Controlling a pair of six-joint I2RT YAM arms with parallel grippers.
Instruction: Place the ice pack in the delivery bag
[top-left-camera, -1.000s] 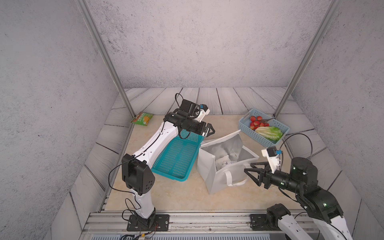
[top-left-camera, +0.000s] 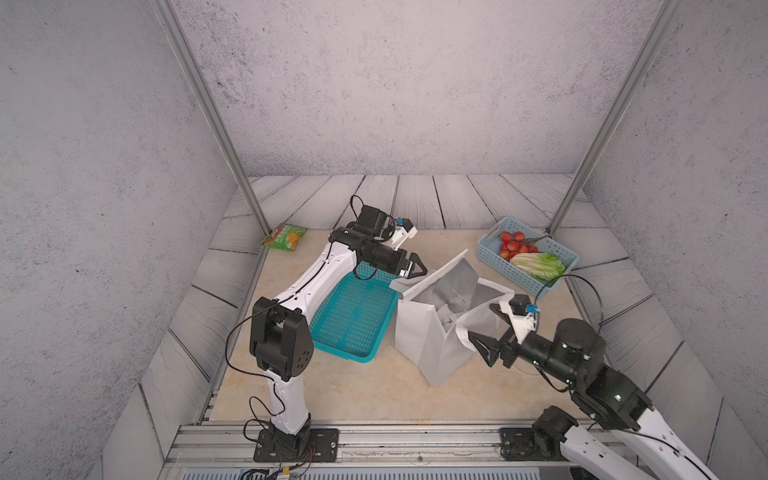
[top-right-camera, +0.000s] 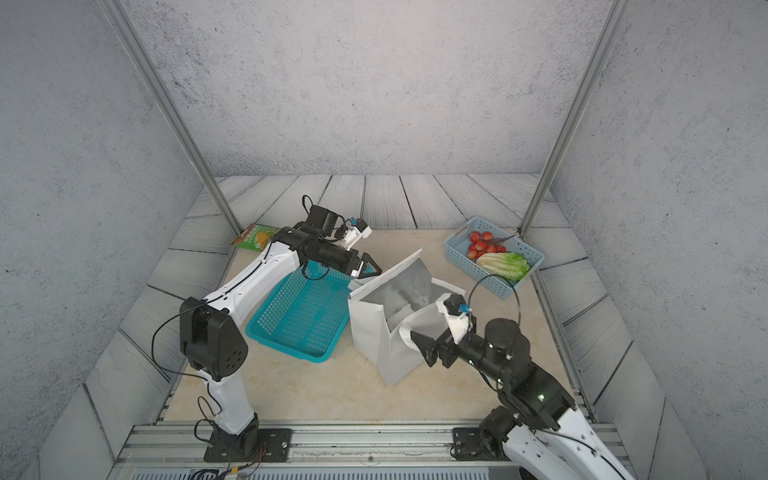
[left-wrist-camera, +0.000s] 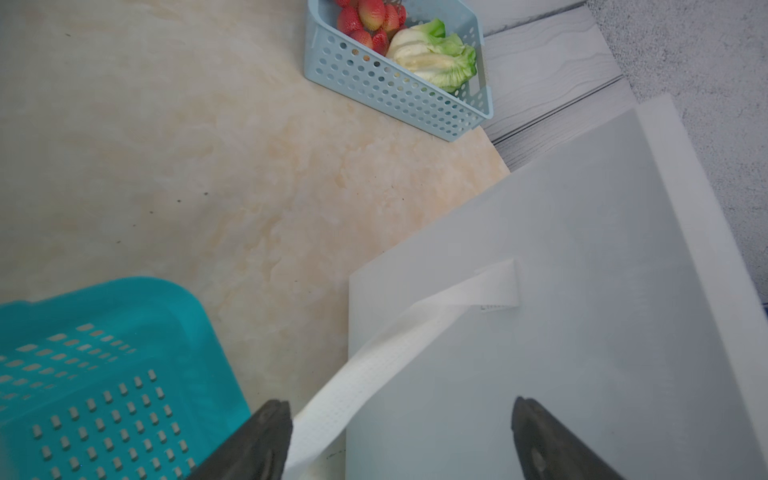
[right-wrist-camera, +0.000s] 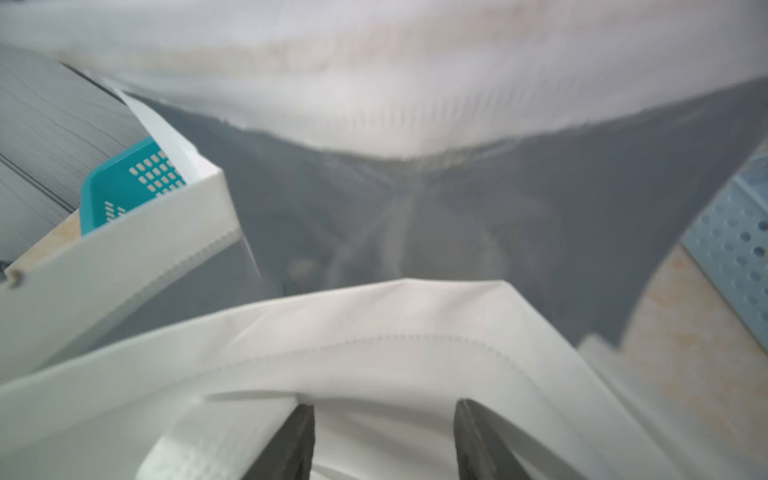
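The delivery bag (top-left-camera: 416, 336) stands open-topped on the table, silvery inside, its near rim bent and its far flap raised. Something whitish (top-left-camera: 445, 317) lies inside; I cannot tell whether it is the ice pack. My left gripper (top-left-camera: 415, 269) is open by the bag's far left side. In the left wrist view a white strap (left-wrist-camera: 384, 360) runs between its spread fingers, close to the left one. My right gripper (top-left-camera: 485, 329) is open at the bag's near right side. In the right wrist view, a handle (right-wrist-camera: 224, 436) touches or overlaps its left finger (right-wrist-camera: 297, 444).
An empty teal basket (top-left-camera: 352, 320) sits left of the bag, below the left arm. A light blue basket (top-left-camera: 565, 276) with tomatoes and lettuce stands back right. A green snack packet (top-left-camera: 285, 237) lies back left. The front table strip is clear.
My right gripper moved a little leftward at the bag's front, open. The bag's rim shifted. My left gripper went down.
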